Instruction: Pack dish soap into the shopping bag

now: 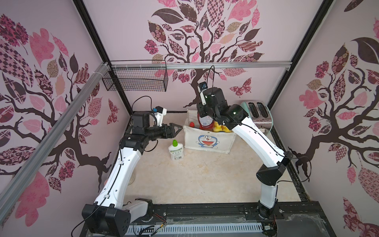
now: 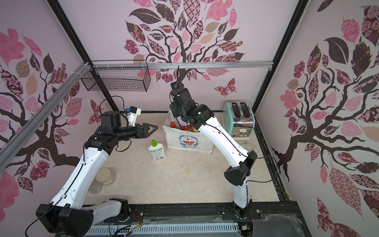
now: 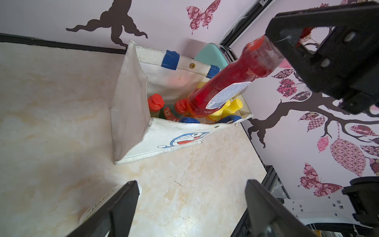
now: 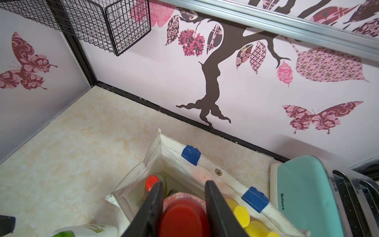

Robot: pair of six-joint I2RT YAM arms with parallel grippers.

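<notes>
A red bottle with a white label (image 3: 231, 88) slants over the opening of the white shopping bag (image 3: 130, 118). My right gripper is shut on its red-capped top end. In the left wrist view the bottle's lower end is at about the height of the bag's front rim; how far inside it reaches, I cannot tell. A white bottle with a green cap (image 1: 176, 150) stands upright on the table left of the bag. My left gripper (image 1: 178, 129) hangs above and behind that bottle, open and empty, close to the bag's left side.
Inside the bag are red-capped bottles (image 3: 155, 102) and yellow items (image 3: 233, 107). A mint toaster (image 2: 238, 120) stands to its right. Jars (image 2: 105, 176) sit at the table's left; a wire basket (image 1: 136, 78) hangs at the back. The front table is clear.
</notes>
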